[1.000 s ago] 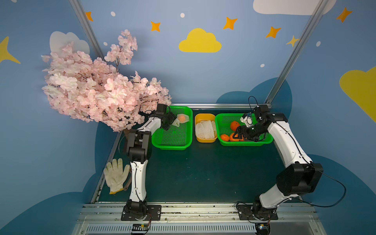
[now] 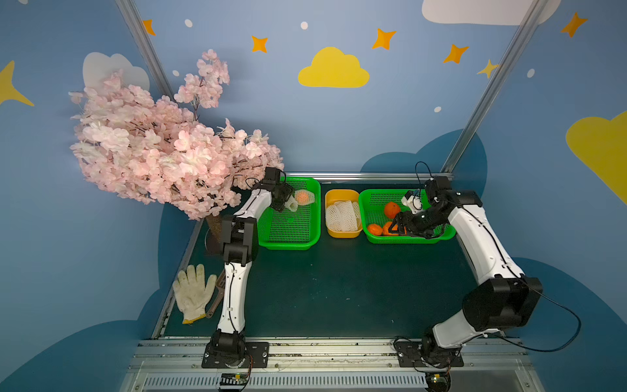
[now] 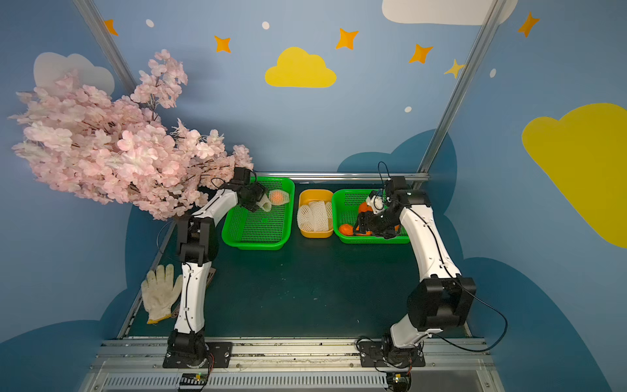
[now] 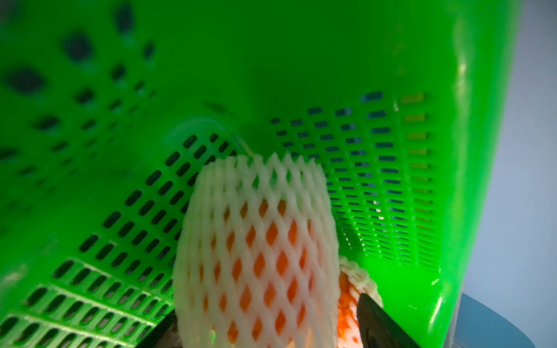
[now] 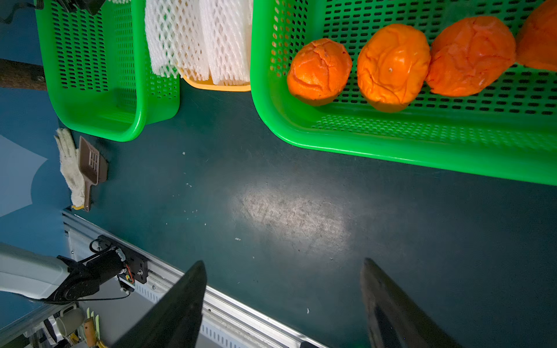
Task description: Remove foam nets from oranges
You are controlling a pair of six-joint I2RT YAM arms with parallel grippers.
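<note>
In the left green basket (image 2: 288, 241), oranges in white foam nets (image 2: 303, 196) lie at the back. The left wrist view shows one netted orange (image 4: 255, 255) filling the space between my left gripper's (image 4: 261, 324) dark fingertips, with another netted orange (image 4: 351, 295) behind; whether the fingers grip is unclear. My right gripper is open and empty, hanging over the near side of the right green basket (image 5: 406, 150), which holds several bare oranges (image 5: 393, 63).
A yellow bin (image 2: 343, 228) with white foam nets (image 2: 343, 214) sits between the baskets. Pink blossom branches (image 2: 156, 150) crowd the left arm. A glove (image 2: 192, 294) and a brown scoop (image 5: 92, 165) lie front left. The middle foreground is clear.
My left arm has shifted slightly right and toward the back at the left basket. My right arm has moved slightly toward the front.
</note>
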